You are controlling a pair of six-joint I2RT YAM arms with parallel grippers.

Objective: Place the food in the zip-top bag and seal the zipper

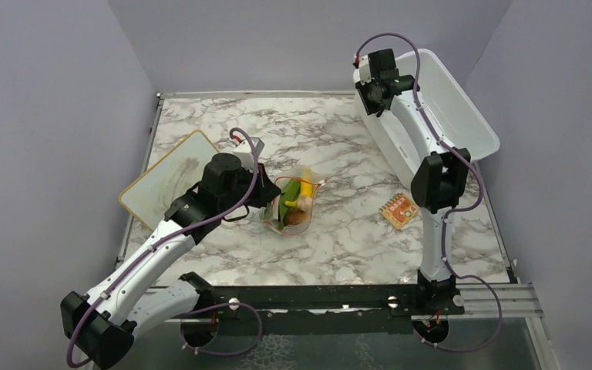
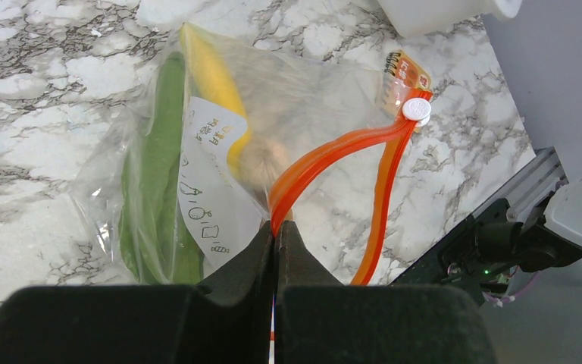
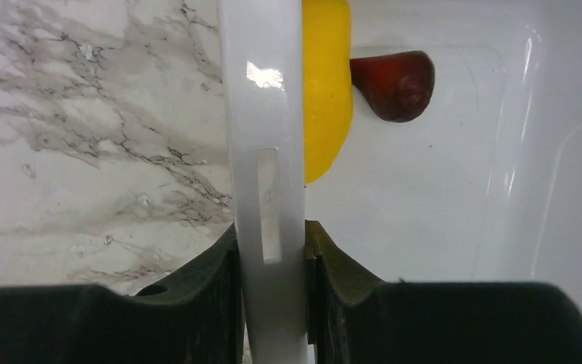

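The clear zip top bag (image 2: 303, 87) has an orange zipper strip (image 2: 379, 197) and a white round slider (image 2: 416, 110). Inside it show a long green food item (image 2: 168, 121), a yellow one (image 2: 212, 76) and, in the top view, a brown round one (image 1: 295, 217). My left gripper is shut on the bag's orange edge. At the back right, my right gripper straddles the wall of the white tub (image 3: 267, 114), one finger on each side; whether it grips cannot be told. A yellow item (image 3: 326, 91) and a dark red item (image 3: 398, 87) lie in the tub.
An orange packet (image 1: 398, 210) rests on the marble table right of the bag. A white board with a tan rim (image 1: 140, 223) lies left, partly under my left arm. Between bag and tub the table is clear.
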